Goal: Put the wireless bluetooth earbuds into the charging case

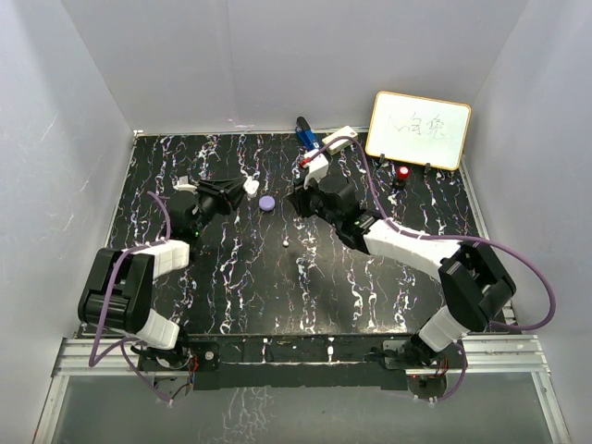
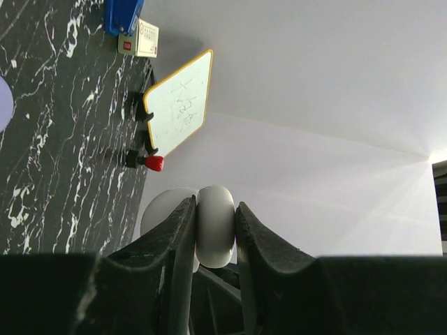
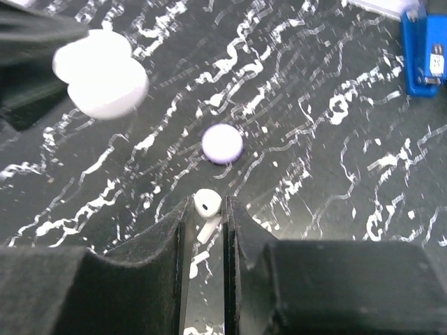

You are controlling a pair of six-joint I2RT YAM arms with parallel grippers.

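Note:
My left gripper [image 1: 239, 188] is shut on the white charging case [image 1: 251, 187], held above the table. In the left wrist view, one rounded half of the case [image 2: 215, 227] sits between the fingers and the other shows behind it. The right wrist view shows the case as two rounded white lobes; its sockets are out of sight. My right gripper has a small white earbud [image 3: 207, 202] between its fingertips, its round end up. Below it, white pieces show in the finger gap; whether these are its stem or a reflection is unclear. Another small white earbud [image 1: 286, 243] appears to lie on the table.
A purple disc [image 1: 267, 203] lies between the two grippers. At the back are a blue tool [image 1: 307, 136], a pale box [image 1: 340, 140], a whiteboard [image 1: 419, 129] and a red-topped object [image 1: 401, 174]. The front half of the marbled table is mostly clear.

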